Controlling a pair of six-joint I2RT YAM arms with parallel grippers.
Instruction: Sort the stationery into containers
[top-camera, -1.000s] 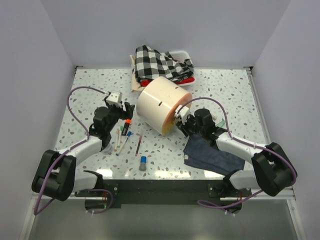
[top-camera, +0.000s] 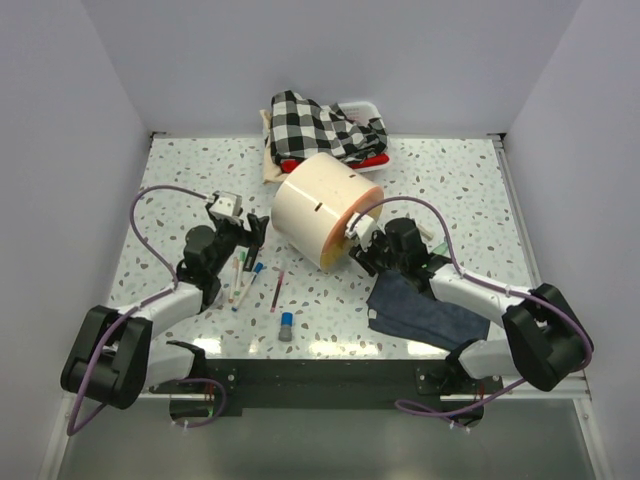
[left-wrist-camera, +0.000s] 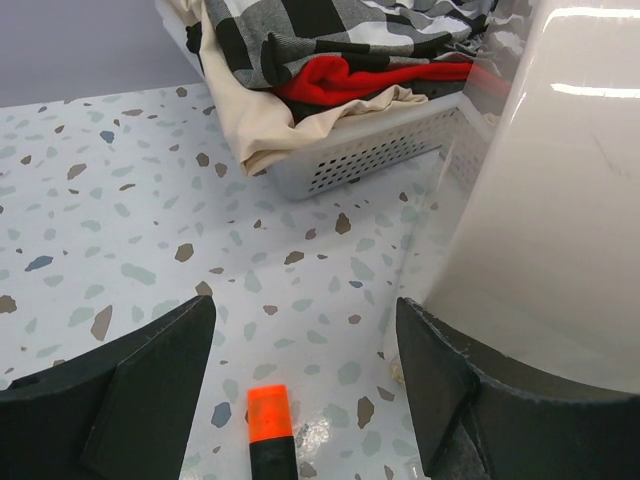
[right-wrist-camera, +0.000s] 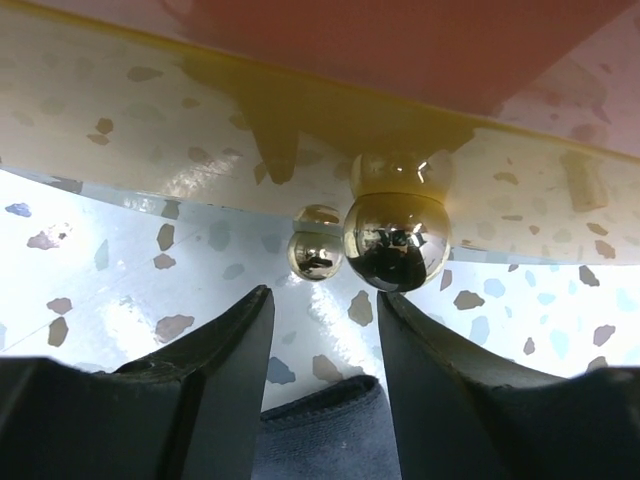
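Observation:
A large white drawer-like cylinder container (top-camera: 315, 205) lies mid-table; in the right wrist view its edge has a gold knob (right-wrist-camera: 395, 242). My right gripper is open just below that knob, nothing between its fingers. My left gripper is open beside the container's left side, above an orange-and-black marker (left-wrist-camera: 270, 420). Several pens (top-camera: 277, 290) and a blue-capped item (top-camera: 286, 326) lie on the table's left and front.
A basket (left-wrist-camera: 330, 170) heaped with checked cloth (top-camera: 315, 125) stands at the back. A dark blue cloth (top-camera: 420, 320) lies at front right. The table's back left is clear.
My left gripper has shifted slightly toward the front since about a second ago. The right arm and objects look unchanged.

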